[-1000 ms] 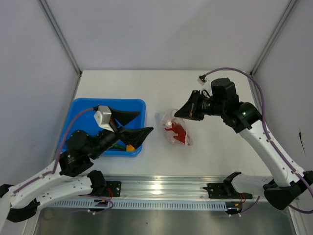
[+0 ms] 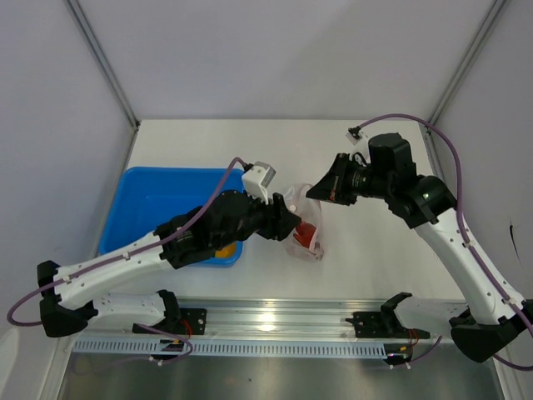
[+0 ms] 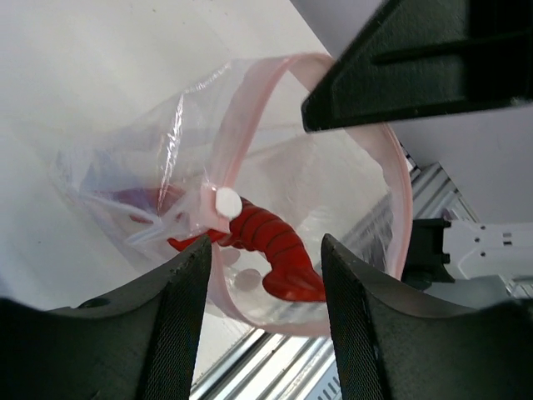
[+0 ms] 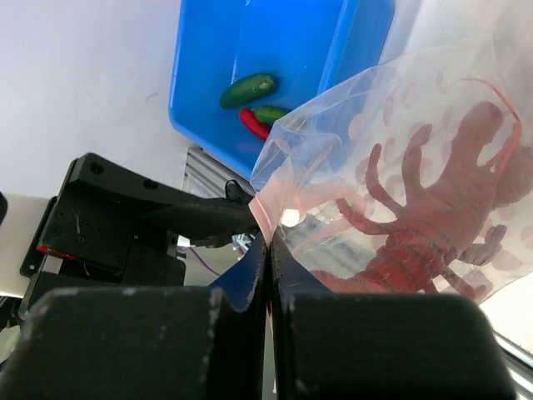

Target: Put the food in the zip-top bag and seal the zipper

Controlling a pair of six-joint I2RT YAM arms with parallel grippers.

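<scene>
The clear zip top bag (image 2: 319, 250) hangs between my two grippers, its pink-edged mouth gaping in the left wrist view. Inside lies a red, lobster-like food item (image 4: 441, 217); one red end (image 3: 287, 254) reaches the mouth. My right gripper is shut on the bag's pink rim. A white zipper slider (image 3: 227, 202) sits at one corner of the mouth. At that corner my left gripper is partly open, its fingers (image 3: 185, 304) spread on either side of the slider and red end. Whether they touch the bag is unclear.
The blue bin (image 2: 137, 187) stands to the left, holding green peppers (image 4: 248, 90) and a red pepper (image 4: 253, 124), among other food. Free white table (image 2: 383, 258) extends to the right and behind the bag.
My left gripper has come from over the blue bin rightward to the bag's mouth, its fingers drawing closer together. The right gripper has shifted slightly right with the bag's rim.
</scene>
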